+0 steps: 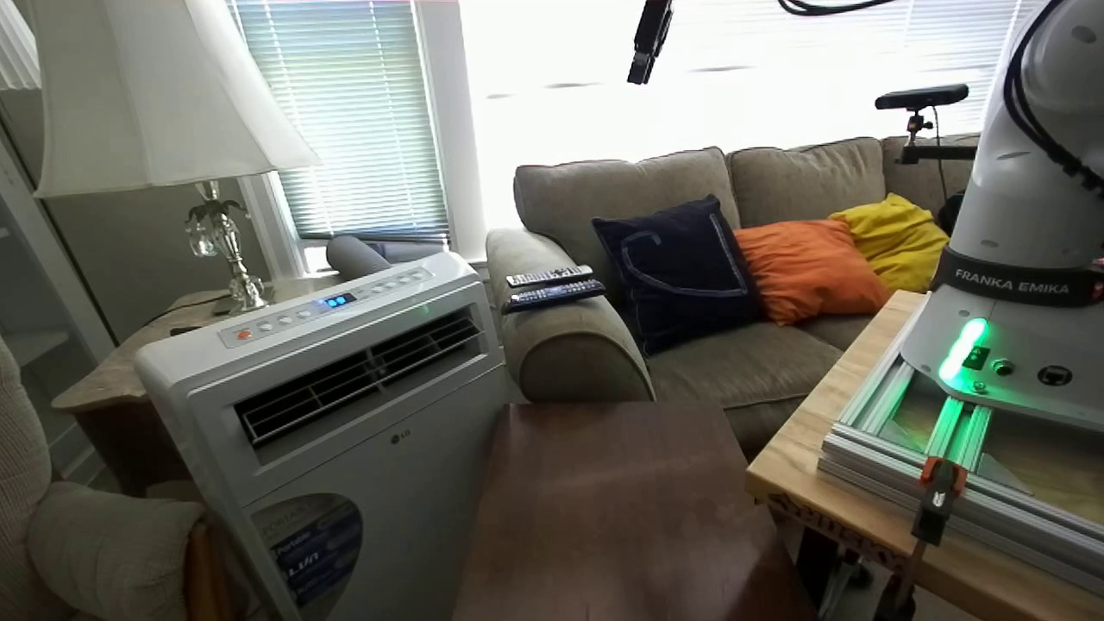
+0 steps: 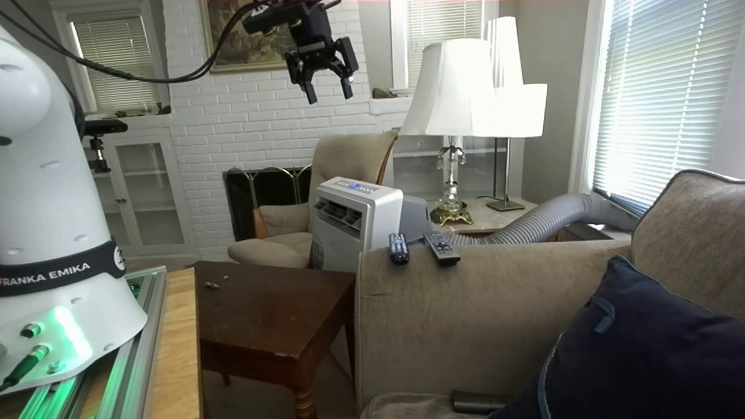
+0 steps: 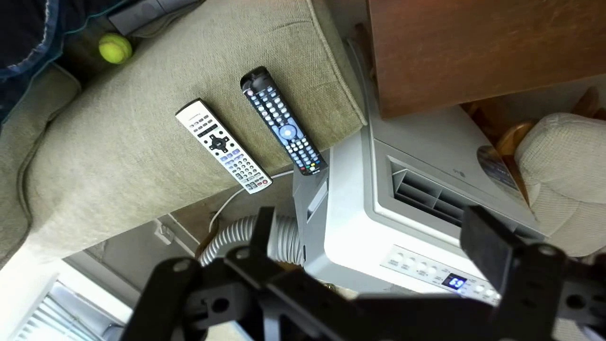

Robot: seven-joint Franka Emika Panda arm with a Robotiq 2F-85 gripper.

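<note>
Two remotes lie side by side on the sofa arm (image 2: 489, 307): a black remote (image 3: 284, 122) with a blue centre button, and a silver remote (image 3: 224, 145). Both also show in exterior view 1, the silver one behind the black one. High above them hangs my gripper (image 2: 328, 98), open, its two fingers pointing down and nothing between them. In the wrist view its fingers frame the white air conditioner (image 3: 352, 187), and the remotes appear beyond the fingertips. Nothing touches the gripper.
A brown wooden table (image 1: 621, 497) stands beside the sofa arm, largely bare. Navy (image 1: 678, 271), orange and yellow cushions rest on the sofa. A tall lamp (image 1: 222, 248) is behind the air conditioner. A tennis ball (image 3: 115, 48) lies by the seat. The air around the gripper is clear.
</note>
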